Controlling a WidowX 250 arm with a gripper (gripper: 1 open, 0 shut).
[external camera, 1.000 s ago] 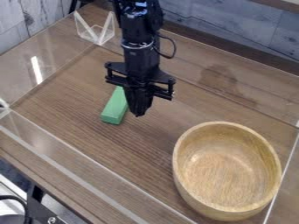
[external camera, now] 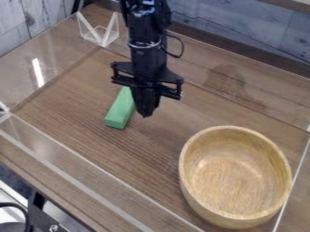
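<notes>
A green rectangular block [external camera: 119, 111] lies on the wooden table, left of center. My black gripper [external camera: 147, 106] hangs just to the right of it, pointing down over the table. Whether its fingers are open or shut is too small and dark to tell.
A large tan round bowl [external camera: 234, 177] fills the lower right of the wooden table. Grey walls stand at the back and left. The table's middle and left are mostly clear.
The gripper has shifted very slightly; the block and bowl have not moved.
</notes>
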